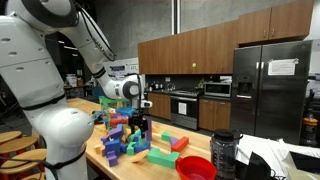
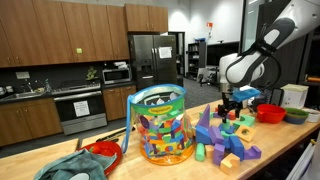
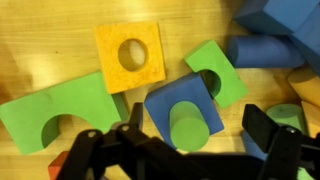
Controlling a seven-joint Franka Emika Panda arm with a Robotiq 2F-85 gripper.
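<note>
In the wrist view my gripper is open above the blocks, its dark fingers well apart. Between them, touching neither, appears a green cylinder over a blue block. An orange square block with a round hole lies just ahead of the left finger. Close by are a small green arch and a larger green arch on the left. From the side, my gripper hangs low over the block pile.
Blue pieces crowd the right side of the wrist view. A patterned bin and a red bowl stand on the table, with a grey cloth nearby. Another red bowl sits beyond the blocks.
</note>
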